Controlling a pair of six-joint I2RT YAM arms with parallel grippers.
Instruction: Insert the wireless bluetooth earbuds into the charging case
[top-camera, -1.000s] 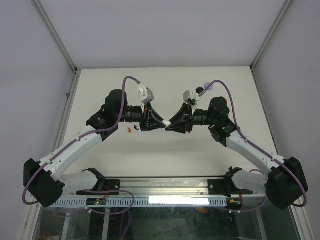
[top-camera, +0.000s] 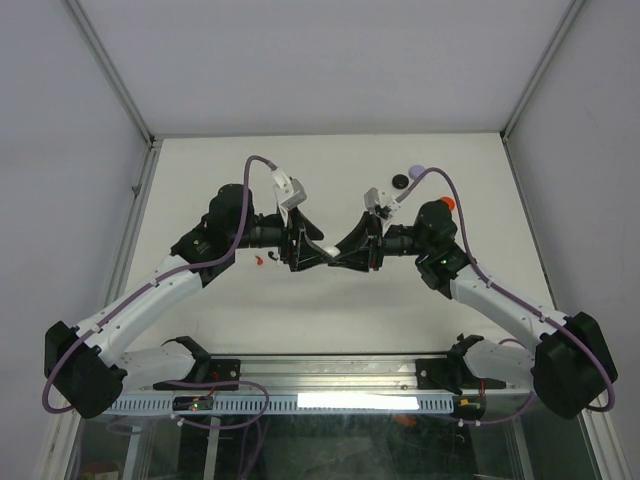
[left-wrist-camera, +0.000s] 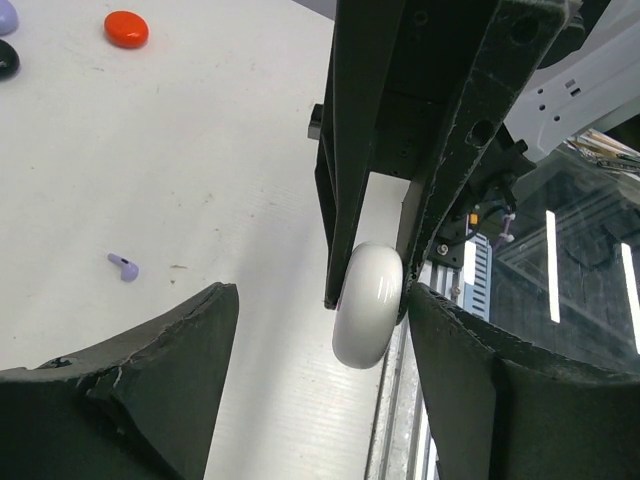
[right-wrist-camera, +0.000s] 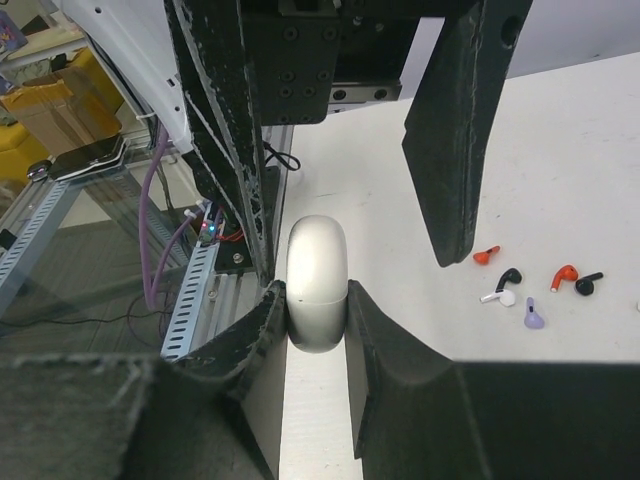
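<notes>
A small glossy white charging case (right-wrist-camera: 317, 275) is clamped between the fingertips of my right gripper, above the table. A seam crosses its body, and its lid looks closed. In the left wrist view the same case (left-wrist-camera: 370, 300) sits between the right gripper's dark fingers. My left gripper is open, its two fingers spread to either side of the case and apart from it. From above, both grippers meet around the case (top-camera: 332, 251) near mid-table. Loose earbuds lie beyond: a white one (right-wrist-camera: 503, 297), a purple one (right-wrist-camera: 534, 316) and a black one (right-wrist-camera: 510, 276).
More earbuds lie nearby, including an orange one (right-wrist-camera: 564, 275) and another black one (right-wrist-camera: 588, 283). A purple case (top-camera: 416, 172), a black case (top-camera: 400, 181) and an orange-red case (top-camera: 447, 203) stand at the back right. The table's front middle is clear.
The left gripper's fingers have spread apart around the case. My right gripper has shifted slightly left compared with a second ago, still with the case.
</notes>
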